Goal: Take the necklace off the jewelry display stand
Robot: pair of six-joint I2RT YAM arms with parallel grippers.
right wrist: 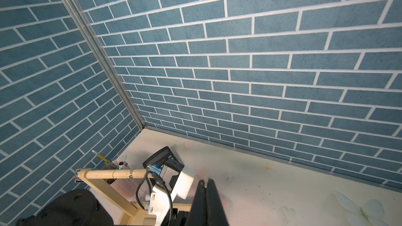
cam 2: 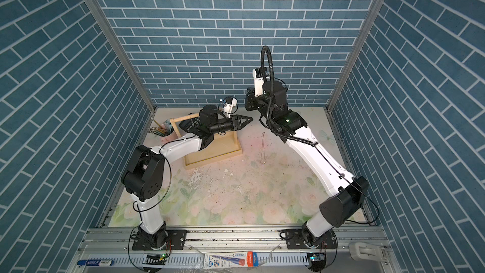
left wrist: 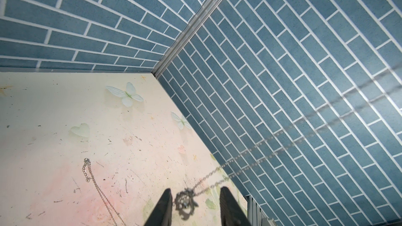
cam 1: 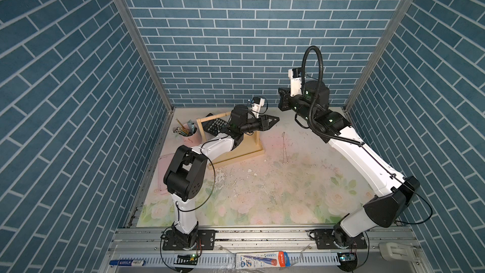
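A thin silver necklace (left wrist: 184, 203) crosses the left wrist view, its two strands running to the upper right, where their end leaves the picture. Its bunched end appears between the fingers of my left gripper, which stand apart; whether they touch it cannot be told. My right gripper is shut, higher and a little right of the left one, with no chain clear at its tips. Behind the left arm is the wooden display stand (right wrist: 98, 174), with small chain pieces around its top bar. Another chain necklace (cam 1: 284, 146) lies on the table.
Left of the stand is a pink cup of pens (cam 1: 189, 134), and behind the stand a dark keypad-like object (right wrist: 161, 157). White crumbs (cam 1: 250, 172) lie before the stand. The table's right and front areas look clear.
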